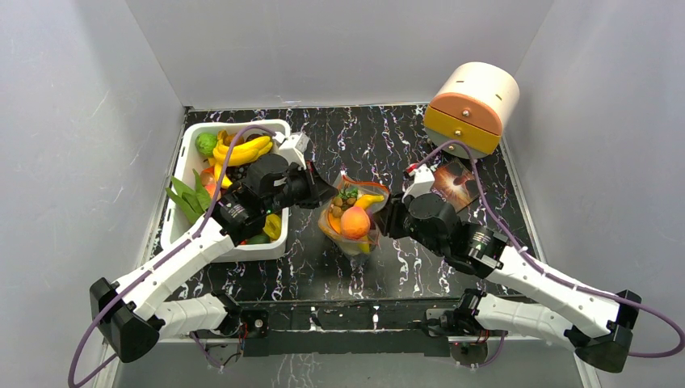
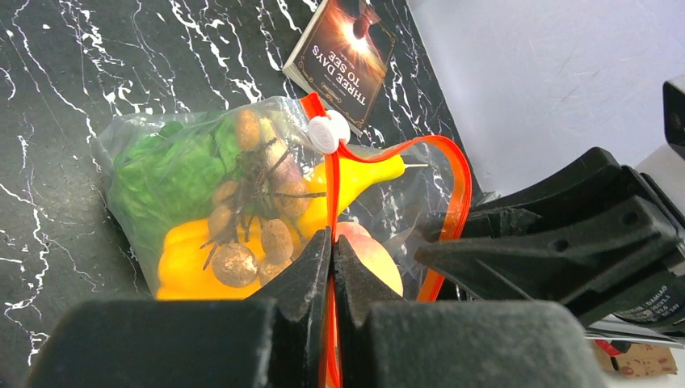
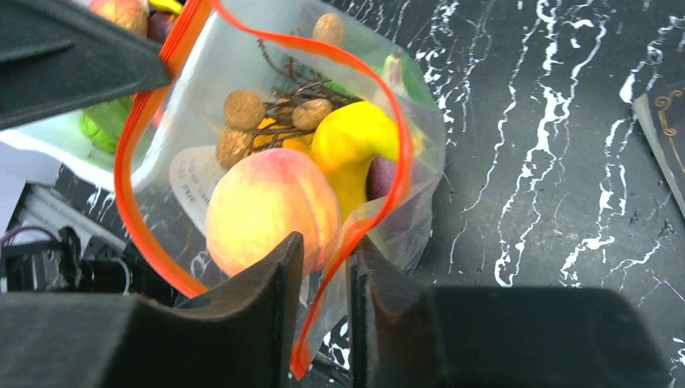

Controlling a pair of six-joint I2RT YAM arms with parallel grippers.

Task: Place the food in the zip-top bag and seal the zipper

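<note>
The clear zip top bag (image 2: 271, 153) is filled with food, its orange-rimmed mouth spread between my two grippers. In the left wrist view, my left gripper is shut on one side of the orange rim. My right gripper stands part open at the opposite side, with the orange rim (image 3: 331, 271) running through the gap between its fingers. A peach (image 3: 271, 210), a yellow pepper-like piece (image 3: 355, 141), brown round pieces on stems (image 3: 242, 109) and green leaves (image 2: 174, 166) lie inside. The white zip slider (image 2: 327, 132) sits at one corner of the rim.
A white bin (image 1: 271, 252) of other produce stands at the left, under my left arm. At the right lie a book (image 1: 456, 184) and, behind it, a cream cabinet (image 1: 476, 97) with an orange and a yellow drawer. Dark tabletop is clear around the bag.
</note>
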